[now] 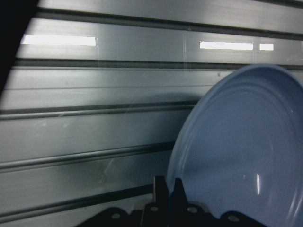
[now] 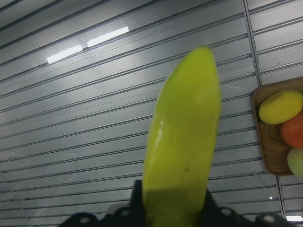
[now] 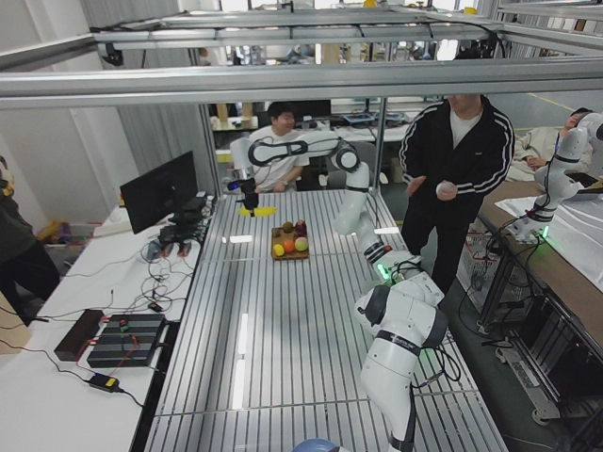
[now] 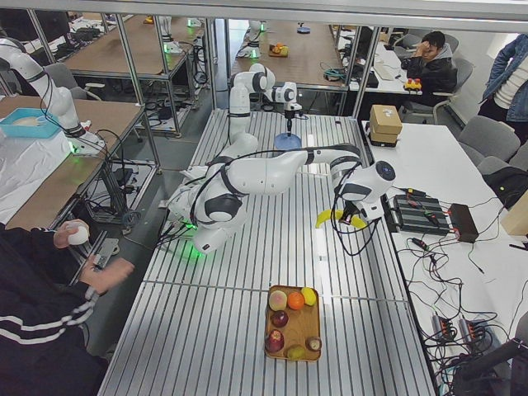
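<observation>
My right gripper is shut on a yellow banana [image 2: 182,123], held above the slatted table and seen also in the camera right view [image 4: 323,218]. A wooden tray [image 4: 296,326] of mixed fruit sits on the table, with a lemon [image 2: 279,106] and an orange [image 2: 292,130] among it. At the table's other end is a blue plate or shallow bowl [image 1: 236,142]. My left gripper is at its rim, its two fingertips close together; whether the rim is between them I cannot tell.
The slatted table [image 3: 264,330] is largely clear around the tray. Side desks hold a monitor [image 3: 160,193], black boxes [image 3: 122,339] and cables. A person in black [image 3: 452,179] stands close beside the table, near the right arm.
</observation>
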